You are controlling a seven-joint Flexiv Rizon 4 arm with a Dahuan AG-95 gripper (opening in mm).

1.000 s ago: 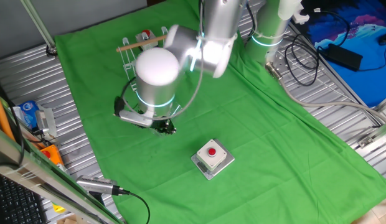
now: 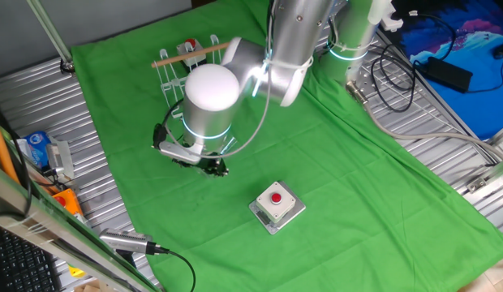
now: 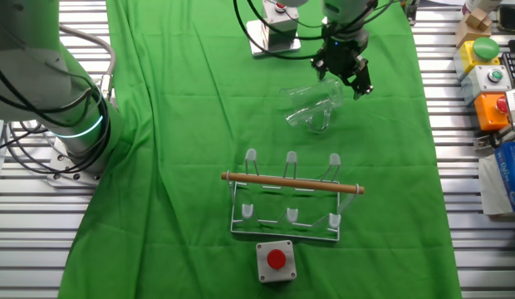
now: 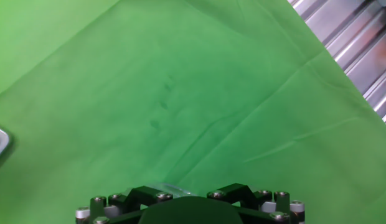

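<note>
A clear glass mug (image 3: 311,101) lies on its side on the green cloth, its handle toward the rack. My gripper (image 3: 340,81) is right beside the mug's far end in exterior view 2, pointing down with its fingers spread apart. Whether it touches the glass I cannot tell. Below the arm's white wrist in exterior view 1, the gripper (image 2: 212,169) shows only as a dark shape. At the wrist view's bottom edge are both dark fingers (image 4: 143,194), with a faint clear edge of glass (image 4: 171,188) between them.
A white wire rack (image 3: 286,237) with a wooden bar stands on the cloth, a red-button box (image 3: 276,262) beside it. Another red-button box (image 2: 276,203) sits on a metal plate. Button boxes (image 3: 483,79) line the table's side. Much of the cloth is bare.
The arm has shifted slightly to the right in exterior view 1. The gripper's place over the cloth has hardly changed, and the boxes have not moved.
</note>
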